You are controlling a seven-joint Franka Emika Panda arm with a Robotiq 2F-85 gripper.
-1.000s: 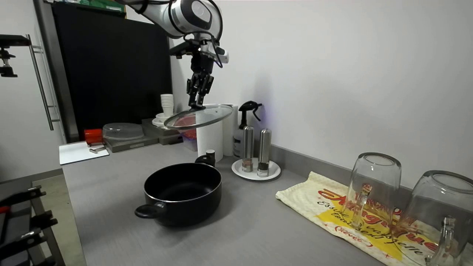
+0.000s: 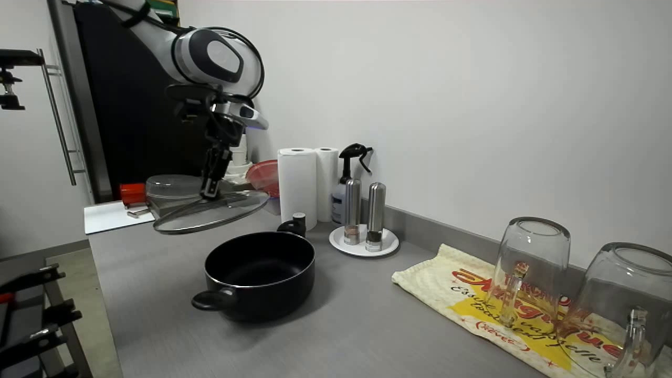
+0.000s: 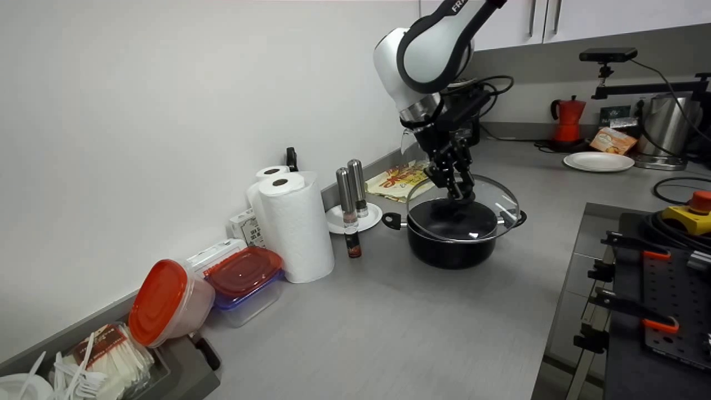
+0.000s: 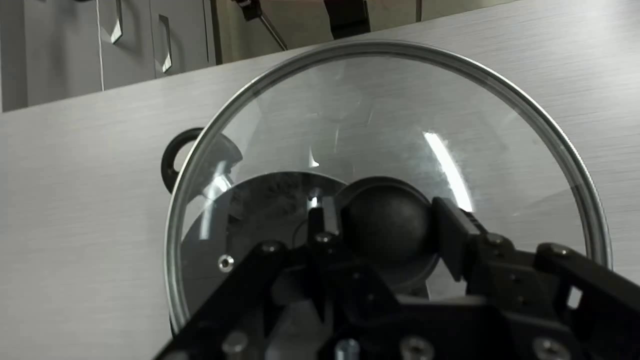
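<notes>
My gripper is shut on the round black knob (image 4: 387, 222) of a clear glass lid (image 4: 384, 108) with a metal rim. In exterior view 1 the lid (image 2: 217, 216) hangs tilted in the air, to the left of and behind the black pot (image 2: 259, 277). The pot stands uncovered on the counter, its inside showing. From exterior view 2, the lid (image 3: 493, 200) overlaps the pot (image 3: 451, 250) in the line of sight. Through the glass in the wrist view, part of the pot (image 4: 264, 198) shows below. The knob is mostly hidden by the fingers in the exterior views.
Paper towel rolls (image 2: 297, 188) and a white plate (image 2: 364, 248) with two grinders line the wall. A small jar (image 3: 353, 241) stands near the pot. Plastic containers (image 3: 244, 283) sit farther along. The counter's front stretch (image 3: 373, 333) is clear.
With the lid in its grip, my gripper has moved left and lower in exterior view 1, away from above the pot's far side. The pot has stayed put.
</notes>
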